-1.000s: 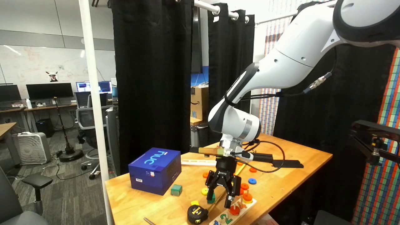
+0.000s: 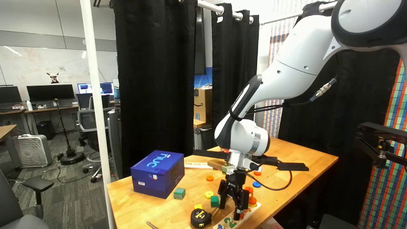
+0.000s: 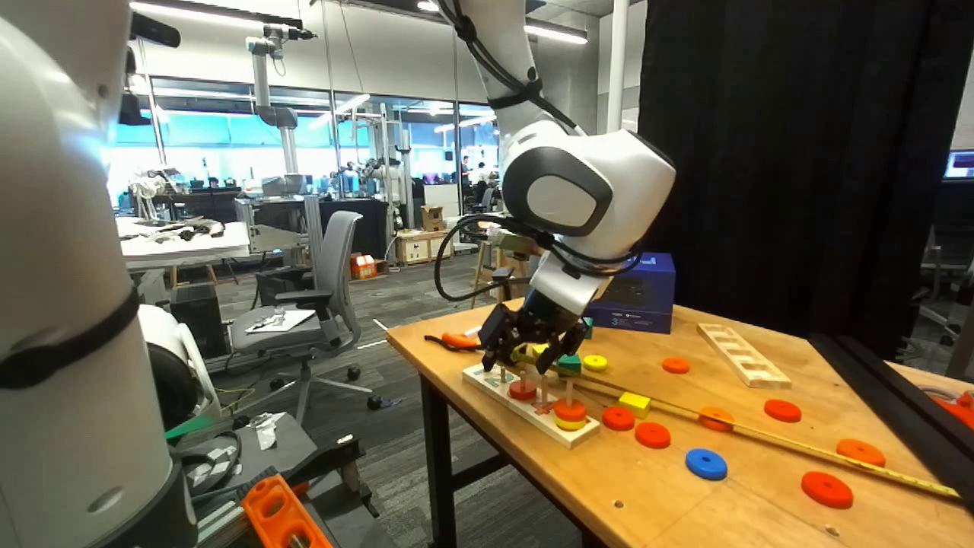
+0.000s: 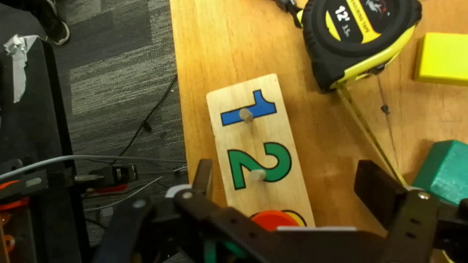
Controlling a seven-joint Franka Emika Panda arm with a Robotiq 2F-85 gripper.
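Low over the table edge, my gripper stands open, its fingers apart with nothing held between them. Beneath it lies the wooden peg board (image 4: 270,131), whose printed blue 1 and green 2 have bare pegs in the wrist view. A red ring (image 4: 272,219) sits around the peg past the 2, partly hidden by the gripper body. Farther along the board, an orange ring (image 3: 571,410) is stacked above a yellow ring (image 3: 571,424). Loose on the tabletop are red rings (image 3: 653,434), a blue ring (image 3: 705,464) and a yellow ring (image 3: 595,362).
A tape measure (image 4: 357,37) lies beside the board, its yellow blade (image 3: 794,440) stretched across the table. Green block (image 4: 445,171) and yellow block (image 4: 445,59) are close by. The blue box (image 2: 157,173) and a wooden frame (image 3: 744,355) stand farther back.
The gripper has moved lower and toward the board's side, now covering part of the board in exterior view 1. The objects on the table look unmoved.
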